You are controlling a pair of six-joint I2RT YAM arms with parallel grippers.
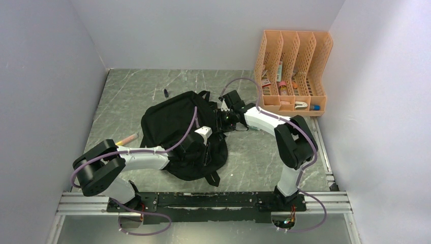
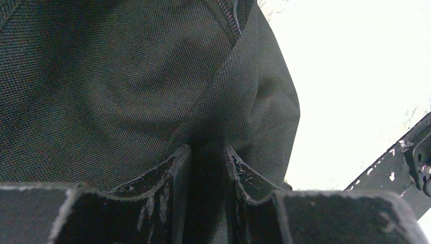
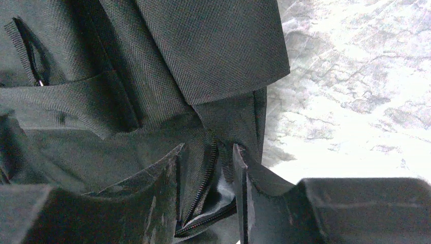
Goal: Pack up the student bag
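The black student bag (image 1: 167,119) lies slumped on the grey table, its cloth filling most of both wrist views. Over its front right part is my left gripper (image 1: 207,154); in the left wrist view its fingers (image 2: 175,162) stand partly apart at a fold of black fabric (image 2: 228,86), with no clear grip on it. My right gripper (image 1: 219,122) is at the bag's right edge, open. In the right wrist view a parted zipper (image 3: 208,173) runs between and below its fingers. The bag's inside is mostly hidden.
A peach organizer (image 1: 295,109) with small items in its slots stands at the back right. A dark small object (image 1: 165,93) lies behind the bag, and a yellow-and-peach stick (image 1: 127,139) to its left. Table right of the bag is mostly clear.
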